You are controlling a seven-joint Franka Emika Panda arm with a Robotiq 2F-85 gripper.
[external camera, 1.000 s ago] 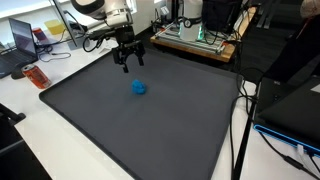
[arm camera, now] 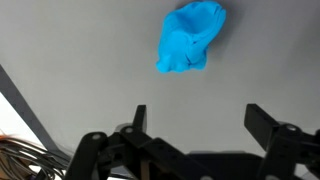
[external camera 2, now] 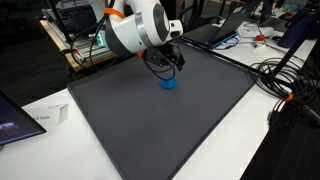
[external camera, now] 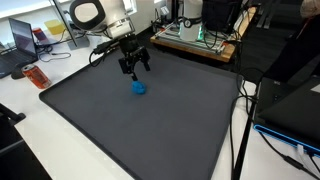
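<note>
A crumpled bright blue thing, likely cloth [external camera: 138, 88], lies on the dark mat [external camera: 130, 125]. In the wrist view the blue cloth [arm camera: 188, 37] is at the top, a little right of the middle, ahead of the fingertips and apart from them. My gripper [external camera: 135, 72] is open over the mat, close to the cloth on its far side in exterior view 1. Its two fingers show at the bottom of the wrist view, wide apart, and only bare mat shows between the fingertips. Exterior view 2 has the cloth [external camera 2: 168, 83] just beside my gripper [external camera 2: 168, 69].
An orange-red can [external camera: 36, 76] and a laptop [external camera: 25, 40] stand beyond the mat's left edge. Black cables [external camera 2: 285, 80] lie beside the mat in exterior view 2. Most of the mat's surface is clear.
My gripper has come lower and nearer to the blue cloth, moving slightly right in exterior view 1. The cloth has stayed where it was.
</note>
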